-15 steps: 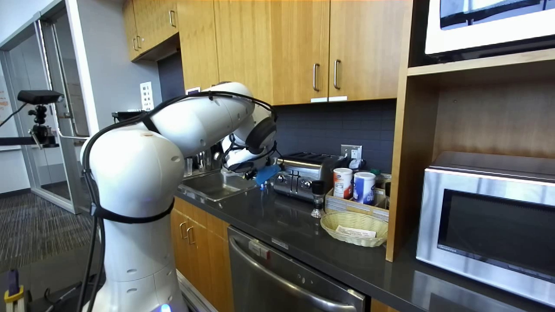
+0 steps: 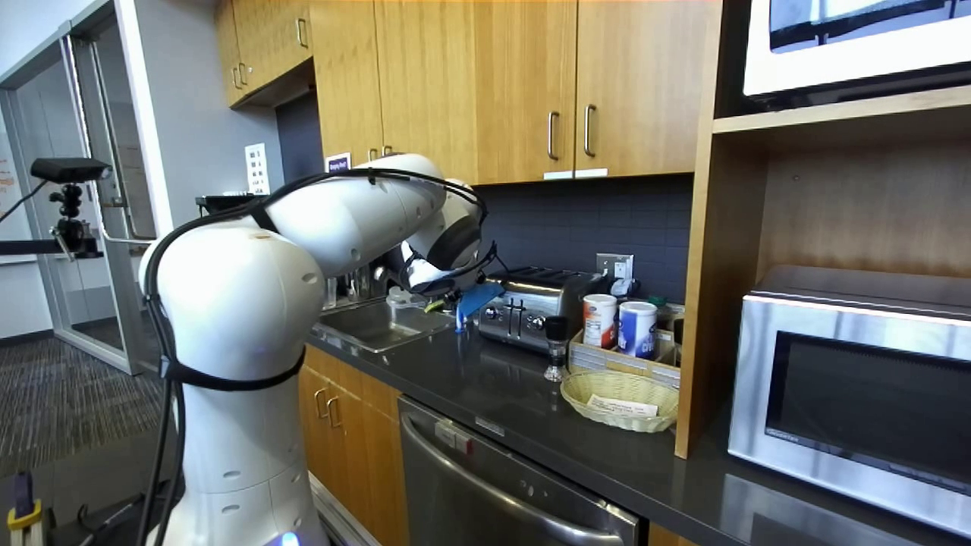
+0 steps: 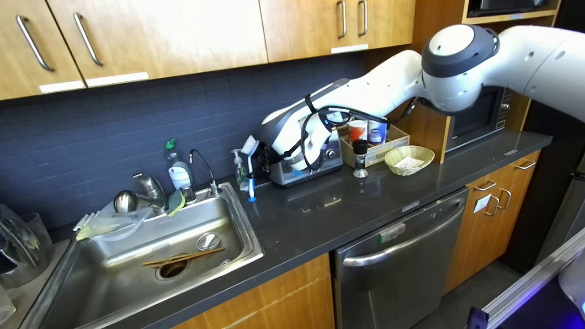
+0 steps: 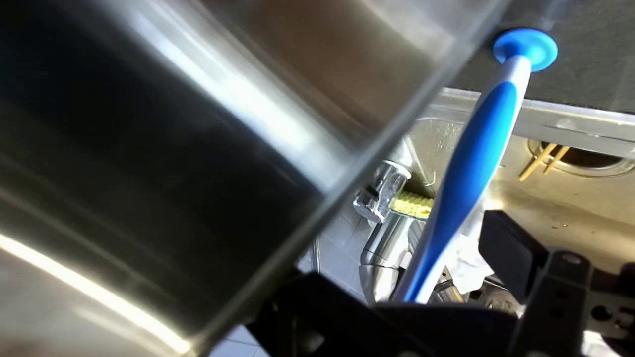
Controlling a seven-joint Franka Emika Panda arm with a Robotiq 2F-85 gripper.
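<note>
A blue-and-white dish brush (image 3: 250,180) stands on its round blue base on the counter, right of the sink, bristles up. In the wrist view its handle (image 4: 470,160) runs down between the open fingers of my gripper. One finger (image 4: 512,256) shows to the right of the handle with a gap; the other is dark at the lower left, and whether it touches the brush cannot be told. From the second exterior view, the gripper (image 3: 264,159) is right behind the brush's upper part, largely hidden by the arm.
The metal toaster (image 2: 528,309) is very close beside the gripper, its side filling the wrist view's left. A sink (image 3: 241,219) with chopsticks lies to the left. Soap bottle (image 3: 240,170), pepper grinder (image 3: 359,159) and basket (image 3: 408,159) stand on the counter. The front counter is clear.
In exterior view 1, the arm's wrist end has shifted slightly right toward the toaster and tilted, showing more of the brush's handle below it. The counter objects have not moved.
</note>
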